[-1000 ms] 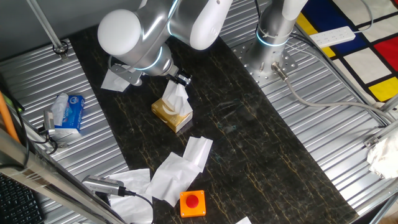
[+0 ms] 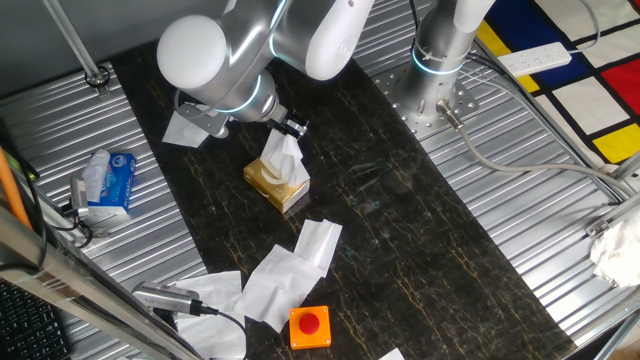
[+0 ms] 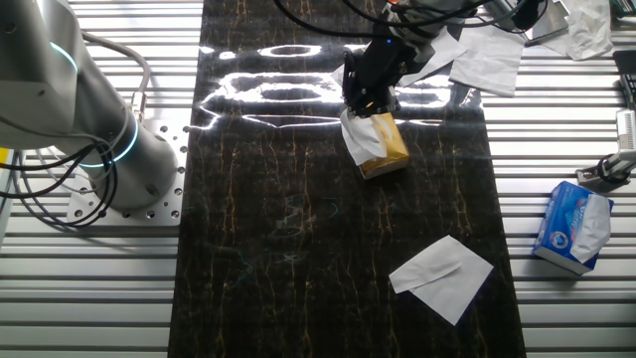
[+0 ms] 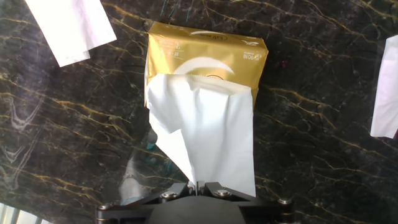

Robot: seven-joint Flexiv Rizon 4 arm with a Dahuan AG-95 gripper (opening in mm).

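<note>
A gold tissue pack (image 2: 277,187) lies on the dark marbled tabletop, with a white tissue (image 2: 285,155) standing up out of its opening. In the wrist view the tissue (image 4: 214,130) stretches from the pack (image 4: 208,53) down to my gripper. The fingers are closed together there, with a folded corner of the tissue between the tips. Its other end still sits in the pack's slot. From the second exterior view, the tissue (image 3: 362,137) hangs beside the pack (image 3: 389,149), under the dark gripper.
Loose white sheets (image 2: 275,287) lie near an orange box with a red button (image 2: 310,325). Another sheet (image 3: 443,278) rests on the tabletop. A blue tissue pack (image 2: 113,183) is on the slatted metal surface. Bare tabletop (image 2: 400,220) extends right of the gold pack.
</note>
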